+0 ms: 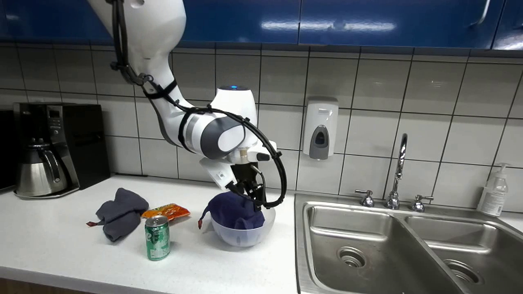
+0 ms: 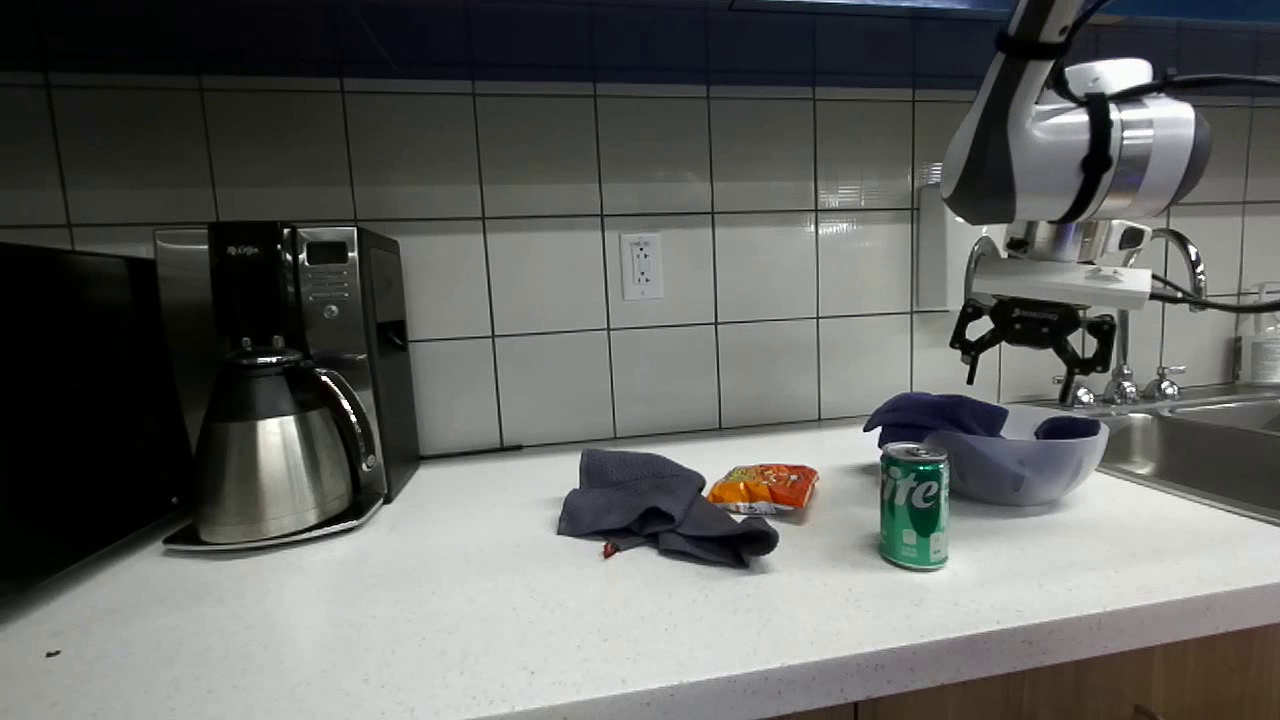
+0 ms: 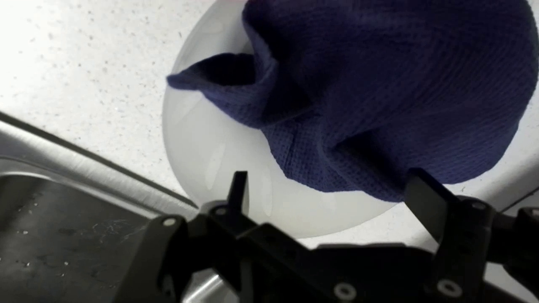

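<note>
A dark blue cloth [image 3: 404,91] lies bunched in a whitish bowl [image 3: 222,156], one side draping over the rim. In exterior view 1 the bowl [image 1: 238,237] stands on the counter left of the sink, with the blue cloth [image 1: 230,210] heaped in it. My gripper [image 2: 1017,382] is open above the bowl, pointing down. From the wrist, my gripper has its fingers wide apart; the right finger [image 3: 427,202] appears close by the cloth's edge, but whether they touch I cannot tell. Nothing is held between the fingers.
A grey cloth [image 2: 654,504], an orange snack bag [image 2: 768,487] and a green can [image 2: 914,510] sit on the counter left of the bowl. A steel sink [image 1: 353,235] borders it on the right. The coffee maker [image 2: 294,384] stands far left. The counter's front left is clear.
</note>
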